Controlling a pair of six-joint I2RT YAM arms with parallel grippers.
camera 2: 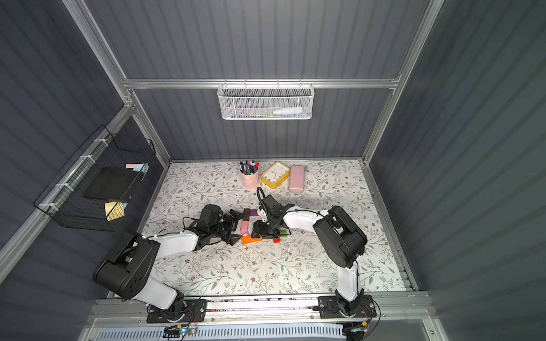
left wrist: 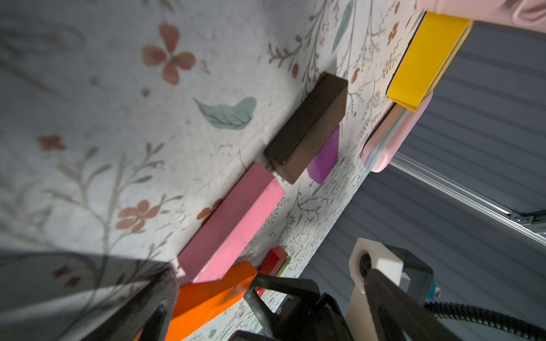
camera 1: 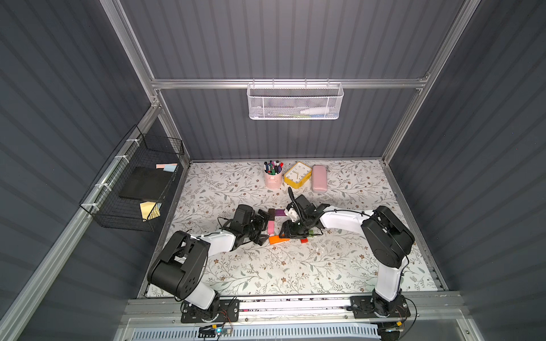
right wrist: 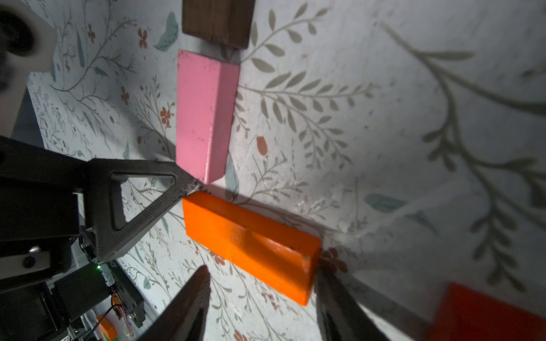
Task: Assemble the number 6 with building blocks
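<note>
An orange block [right wrist: 250,244] lies flat, slightly askew, at the near end of the pink block [right wrist: 204,116]. In line beyond the pink one is a dark brown block [left wrist: 310,125], and a purple block [left wrist: 325,156] sits at its far end. My left gripper [camera 1: 264,227] stands open left of the pink block, its near fingertip [right wrist: 184,183] by the corner where pink and orange blocks meet. My right gripper is open over the orange block's right end, fingers apart. A red block [right wrist: 483,315] and a green block [camera 2: 283,233] lie to the right, partly hidden.
At the back stand a pink pen cup [camera 1: 273,180], a yellow clock [camera 1: 297,174] and a pink case [camera 1: 319,179]. Both grippers are close together around the blocks. The front of the table is clear.
</note>
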